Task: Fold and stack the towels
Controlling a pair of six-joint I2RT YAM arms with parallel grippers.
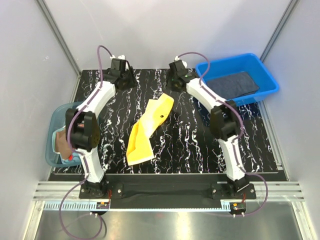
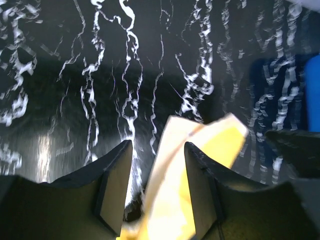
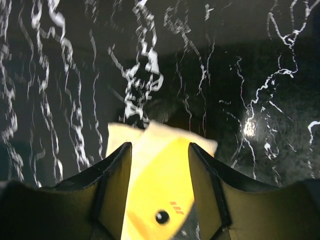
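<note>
A yellow towel point(image 1: 151, 121) lies on the dark marbled table in a long, bunched strip slanting from near the front edge up to the right. It has a black round spot on it. My left gripper point(image 1: 131, 80) is at the back left of the table, apart from the towel. In the left wrist view its fingers point(image 2: 116, 175) stand apart with nothing held between them. Close beyond the towel's upper right end is my right gripper point(image 1: 173, 85). Its fingers point(image 3: 117, 175) are also apart, with the towel point(image 3: 159, 200) lying below and unheld.
A blue tray point(image 1: 273, 84) at the back right holds a folded dark grey cloth point(image 1: 232, 85). The teal bin point(image 1: 54, 132) on the left holds crumpled towels point(image 1: 63, 145), partly behind the left arm. Bare table lies right of the yellow towel.
</note>
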